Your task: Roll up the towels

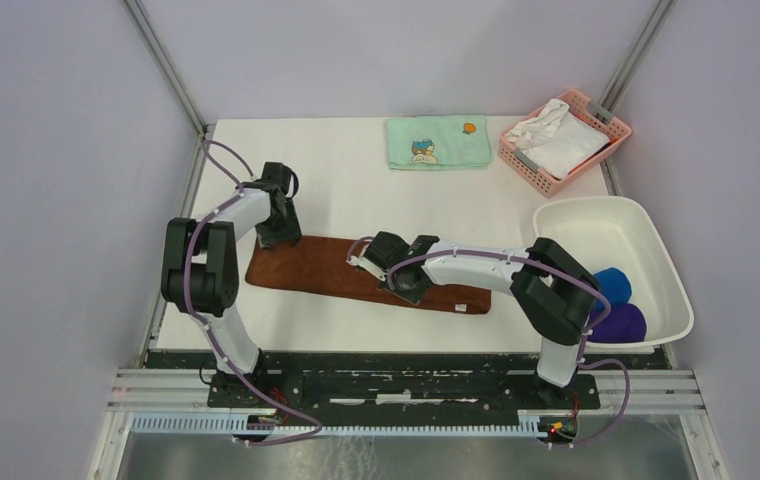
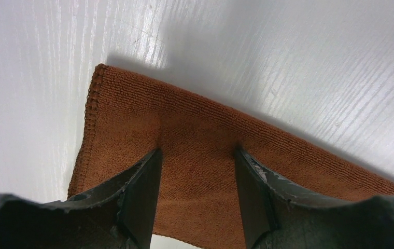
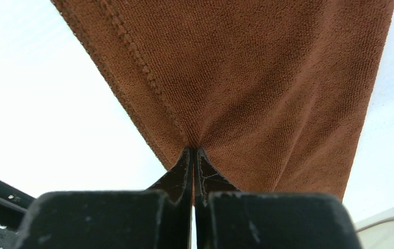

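Observation:
A brown towel (image 1: 308,270), folded into a long strip, lies across the table with a small white tag (image 1: 461,307) near its right end. Over the strip's left end, my left gripper holds its fingers apart, one (image 2: 145,176) on each side of bare towel cloth. My right gripper is shut against the towel (image 3: 267,104) along its near side; its fingertips meet and no cloth shows clearly between them. Fine creases fan out from those tips.
At the back lies a folded mint-green towel (image 1: 441,150). A pink basket (image 1: 541,182) with white cloths stands back right. The white bin (image 1: 671,270) at the right holds a blue roll (image 1: 613,286) and a purple roll (image 1: 624,324). Table space behind the brown towel is clear.

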